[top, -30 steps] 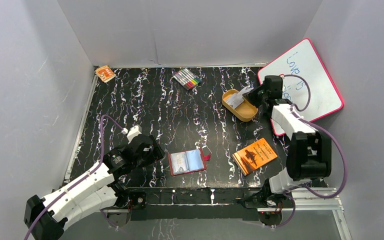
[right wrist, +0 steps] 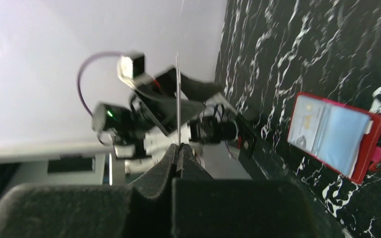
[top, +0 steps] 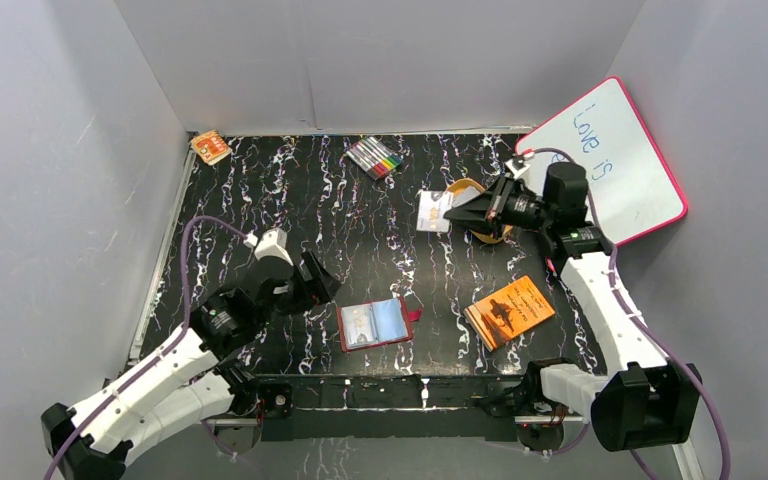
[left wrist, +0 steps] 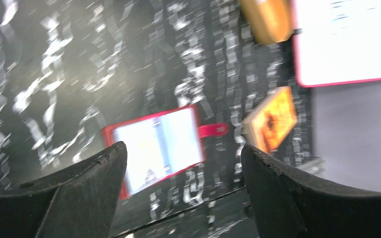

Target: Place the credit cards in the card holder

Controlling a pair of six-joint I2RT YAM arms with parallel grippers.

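In the top view a white card [top: 432, 212] hangs clear of the table, with my right gripper [top: 453, 213] shut on one edge of it. Seen edge-on in the right wrist view, that card [right wrist: 178, 99] is a thin upright line rising from the fingertips. The red card holder [top: 376, 324] lies spread at the front middle, showing a pale sleeve on its left side and a blue one on its right. My left gripper [top: 327, 283] stands open above and to the left of the holder. Nothing is between its fingers in the left wrist view.
Partly hidden under my right arm is a yellow container [top: 464, 185]. An orange book [top: 511, 312] lies right of the holder. Markers [top: 373, 157] and an orange packet [top: 211, 147] sit at the back. The whiteboard [top: 610, 160] leans at right. Mid-table is clear.
My right gripper has lifted the card out of the yellow container and carried it left. The left gripper has shifted slightly right and back. The holder has stayed put.
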